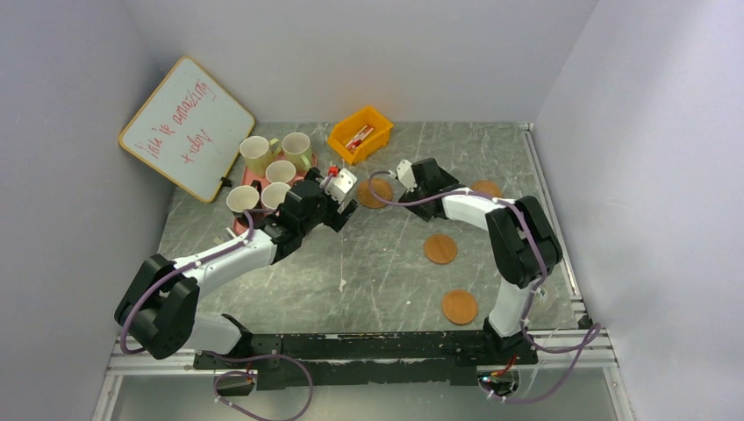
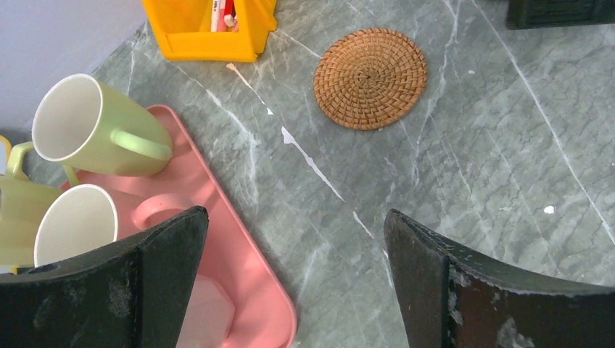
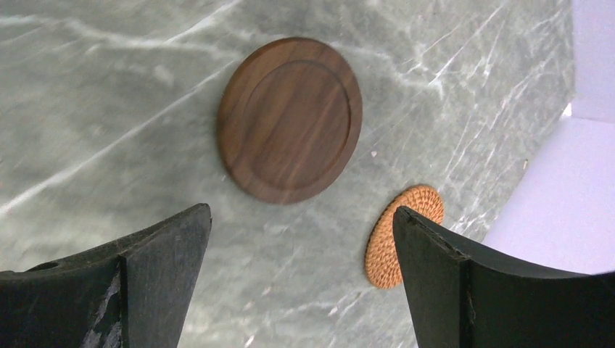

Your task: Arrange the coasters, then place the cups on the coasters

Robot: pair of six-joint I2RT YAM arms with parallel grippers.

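Several cups stand crowded on a pink tray [image 2: 263, 304] at the table's left, among them a green cup [image 2: 134, 134] and a pink cup [image 2: 129, 214]. My left gripper is open beside the tray, nothing between its fingers. Beyond it lies a round woven coaster [image 2: 370, 78], bare. On the right side, my right gripper hangs open and empty above the table. A dark wooden coaster [image 3: 290, 119] shows just past its fingertips; in the top view that arm hides it. Another woven coaster [image 3: 406, 235] appears partly behind the right finger.
Two brown coasters, an upper one [image 1: 440, 248] and a lower one [image 1: 460, 307], lie at front right. A yellow bin [image 1: 361, 133] holding red-and-white items stands at the back. A whiteboard [image 1: 189, 127] leans at back left. The table's front middle is clear.
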